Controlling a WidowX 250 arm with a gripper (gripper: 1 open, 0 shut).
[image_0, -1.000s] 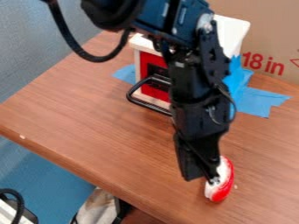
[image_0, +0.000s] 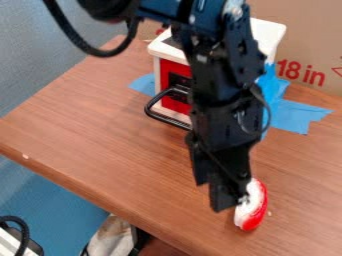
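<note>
The black arm hangs down from the top centre, its gripper (image_0: 230, 195) low over a red and white object (image_0: 251, 211) lying on the wooden table at lower right. The gripper's fingertips are at or against that object; whether they are open or shut on it is unclear. Behind the arm stands a red and white box (image_0: 174, 70) with a black handle or frame at its front, partly hidden by the arm.
Blue tape (image_0: 301, 115) lies on the table around the box, with a cardboard box (image_0: 310, 45) behind. The left part of the wooden table (image_0: 80, 130) is clear; its edge drops to a blue floor at lower left.
The arm's lower part has shifted very slightly; the red and white object stays in about the same place.
</note>
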